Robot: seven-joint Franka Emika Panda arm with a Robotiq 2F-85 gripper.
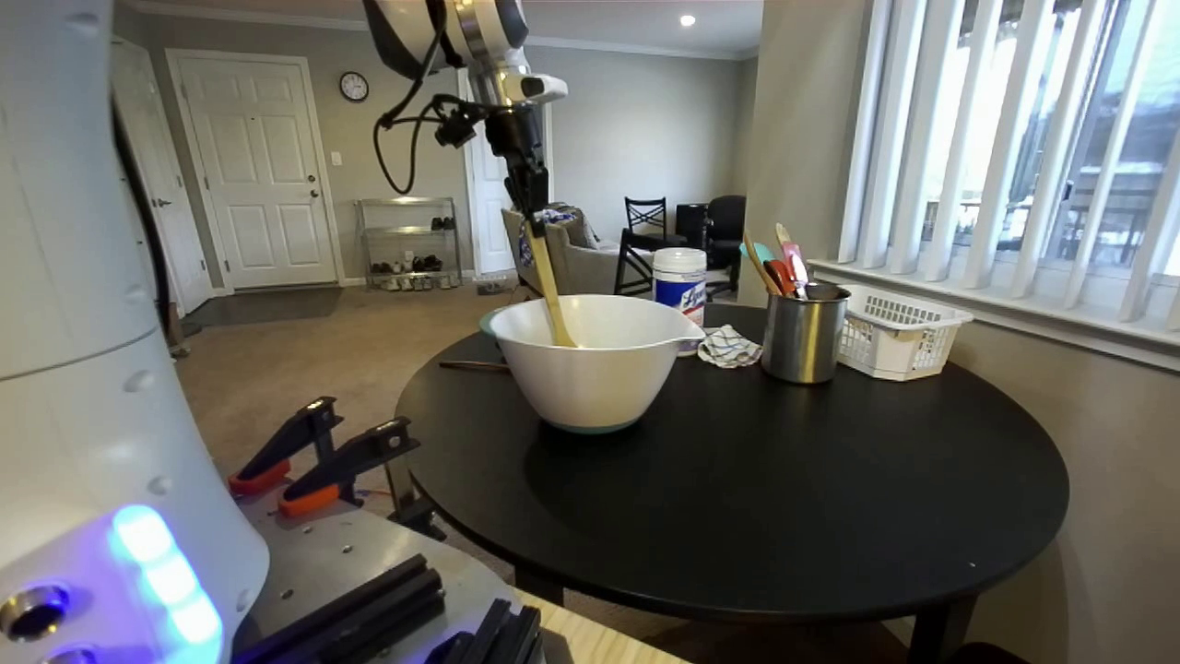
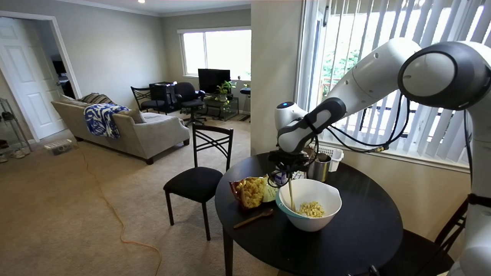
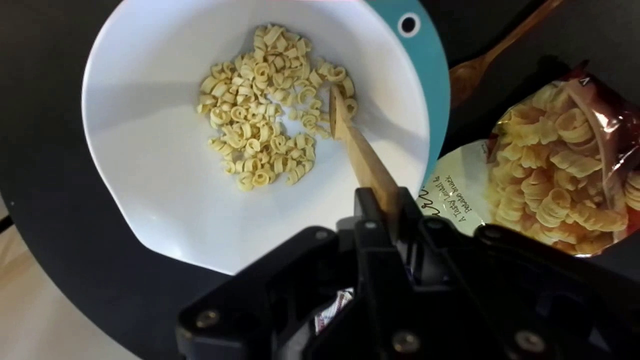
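A white mixing bowl (image 1: 592,382) with a teal rim patch stands on the black table. Small curled snack pieces (image 3: 258,114) lie on its floor, as the wrist view shows. My gripper is shut on the handle of a wooden spoon (image 3: 363,150). From the wrist the spoon slants down into the bowl, its head at the edge of the snack pile. In exterior view 1 the gripper (image 1: 534,221) hangs above the bowl's far-left side; the spoon's lower end is hidden by the bowl wall there.
An open snack bag (image 2: 253,192) and a second wooden spoon (image 2: 253,218) lie beside the bowl. Behind it are a wipes tub (image 1: 679,282), a cloth (image 1: 729,347), a steel utensil pot (image 1: 804,337) and a white basket (image 1: 902,332). The table's near right is clear.
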